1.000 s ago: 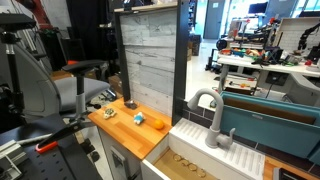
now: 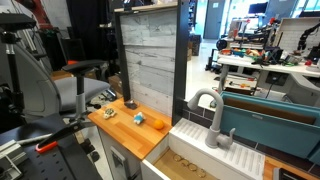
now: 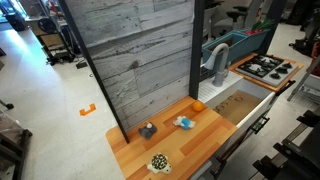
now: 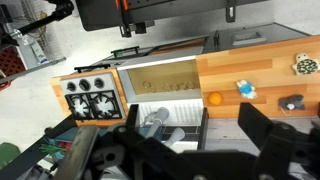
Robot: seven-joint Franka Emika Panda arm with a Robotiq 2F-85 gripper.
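Observation:
My gripper shows at the bottom of the wrist view as two dark fingers set wide apart. It is open, with no object held between them. Beyond it, an orange ball-like fruit (image 4: 215, 98), a small blue-and-white item (image 4: 246, 89), a dark grey item (image 4: 291, 103) and a pale patterned piece (image 4: 305, 64) lie apart on the wooden counter (image 4: 260, 68). In the second exterior view the orange fruit (image 3: 198, 106) sits nearest the sink end, and the patterned piece (image 3: 159, 163) lies at the opposite end.
A grey faucet (image 2: 215, 115) rises behind the white-framed recess (image 4: 160, 78). A stove (image 3: 268, 68) stands past the sink. The plank wall (image 3: 150, 70) borders the counter's back. Bare wood surrounds the small items.

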